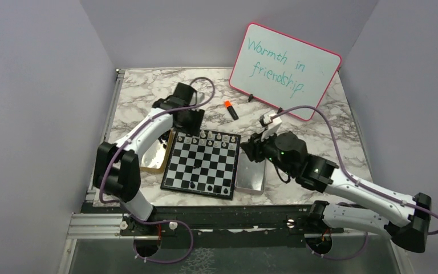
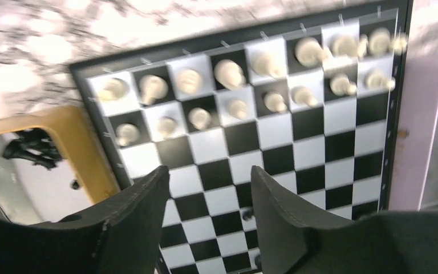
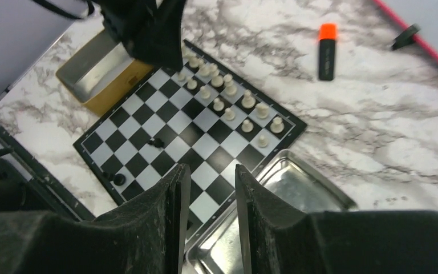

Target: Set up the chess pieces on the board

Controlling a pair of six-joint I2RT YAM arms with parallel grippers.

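Two rows of cream pieces [image 2: 229, 74] stand along the far edge of the chessboard [image 1: 201, 165]. One black piece [image 3: 155, 142] is near the middle of the board, and several more are near its front edge. Over the board's far left hovers my left gripper, open with nothing between its fingers. My right gripper is part open and empty, above the board's right edge and the metal tray [image 1: 251, 172]. Black pieces [image 2: 34, 149] lie in the box [image 1: 154, 169] at the board's left; the left arm partly covers that box.
No pieces show in the metal tray at the board's right. Behind the board lies an orange and black marker [image 1: 231, 110], and a whiteboard [image 1: 288, 71] leans at the back. The marble table [image 1: 148, 94] is clear at the back left.
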